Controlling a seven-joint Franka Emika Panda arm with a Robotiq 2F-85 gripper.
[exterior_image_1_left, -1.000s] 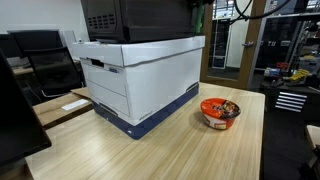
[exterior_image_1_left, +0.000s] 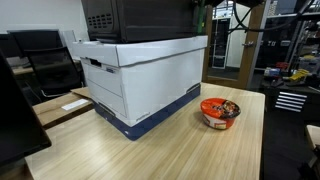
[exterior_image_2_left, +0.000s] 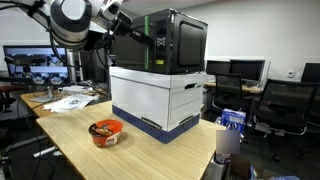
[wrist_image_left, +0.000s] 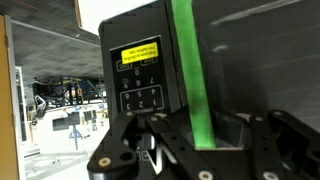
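Note:
A black microwave (exterior_image_2_left: 186, 42) stands on top of a stack of white boxes, its front facing the arm. In the wrist view, a green strip (wrist_image_left: 188, 50), which looks like the door's handle, runs down the microwave front beside the keypad (wrist_image_left: 140, 85). My gripper is at the lower part of this strip, shut on it, with dark fingers at either side. From the second exterior view, the gripper (exterior_image_2_left: 149, 40) reaches the microwave front from the left.
White boxes (exterior_image_1_left: 150, 78) on a blue base hold the microwave up. An orange-red bowl (exterior_image_1_left: 218, 113) sits on the wooden table (exterior_image_1_left: 150, 155), right of the boxes. The table's front is clear.
The visible part of the arm and its cable at the top right has shifted slightly. The bowl and boxes have stayed in place.

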